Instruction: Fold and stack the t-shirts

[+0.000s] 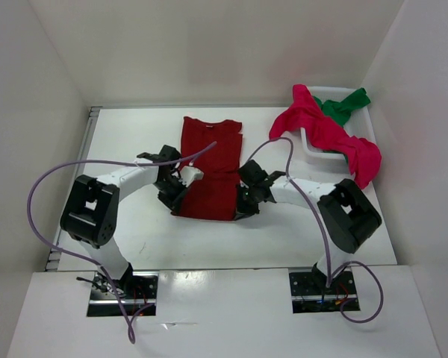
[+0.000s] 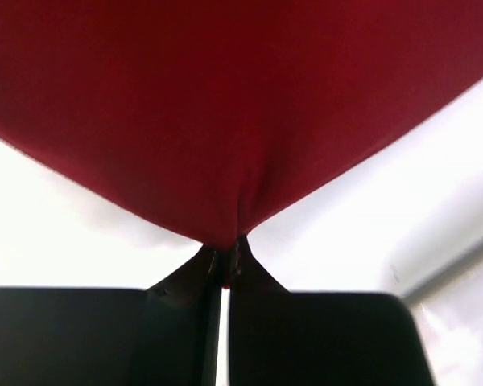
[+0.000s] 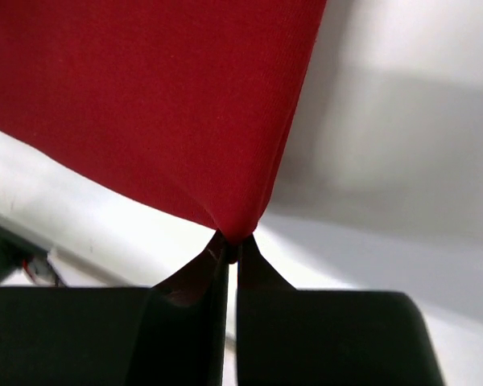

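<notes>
A dark red t-shirt (image 1: 209, 195) lies lengthwise on the white table, its collar end toward the back and its sides turned in to a narrow strip. My left gripper (image 1: 173, 212) is at the front left corner of the strip; the left wrist view shows its fingers shut on the gathered hem of the red shirt (image 2: 225, 145). At the front right corner, my right gripper (image 1: 239, 217) is shut on the cloth. In the right wrist view that corner of the shirt (image 3: 225, 177) runs to a point between the fingertips.
At the back right stands a white bin (image 1: 325, 160). A bright pink-red cloth (image 1: 321, 127) hangs over its side, with a green cloth (image 1: 347, 106) beside it. The table's front strip (image 1: 209, 250) is bare.
</notes>
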